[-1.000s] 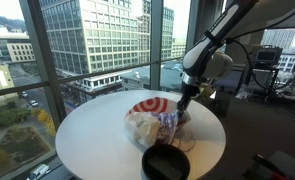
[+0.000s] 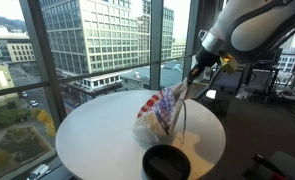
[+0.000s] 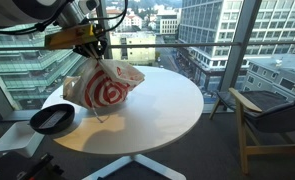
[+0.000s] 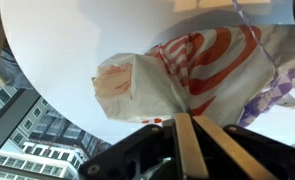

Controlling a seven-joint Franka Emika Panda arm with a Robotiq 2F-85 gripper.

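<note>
A white plastic bag (image 2: 157, 118) with red stripes and a purple patch is stretched upward from the round white table in exterior view 1. My gripper (image 2: 194, 76) is at its top, shut on the thin plastic. From the other side, the bag (image 3: 105, 88) shows a red ring pattern and hangs beneath the gripper (image 3: 95, 52). In the wrist view the crumpled bag (image 4: 215, 72) spreads out around the dark fingers (image 4: 185, 132); the pinched part itself is hidden. Whether the bag's lower end touches the table is hard to tell.
A black round container (image 2: 167, 162) stands at the table's near edge, close to the bag. Most of the white table (image 2: 92, 125) is bare. A wooden armchair (image 3: 267, 120) is off to one side, and tall windows surround the area.
My gripper has risen over the last second, drawing the bag up with it. The bag has gone from a low heap to a tall, stretched shape. The black container has stayed put.
</note>
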